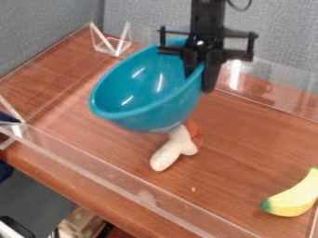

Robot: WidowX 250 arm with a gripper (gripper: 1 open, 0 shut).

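Observation:
A turquoise bowl (143, 93) is held tilted in the air by my gripper (196, 63), which is shut on its upper right rim. Beneath the bowl, on the wooden table, lies a white toy with an orange part (170, 152), probably a mushroom shape, partly hidden by the bowl. A yellow banana (292, 195) lies at the right front of the table.
The wooden table (230, 144) has clear low walls along its edges. White angular brackets (110, 42) stand at the back left. The middle right of the table is free.

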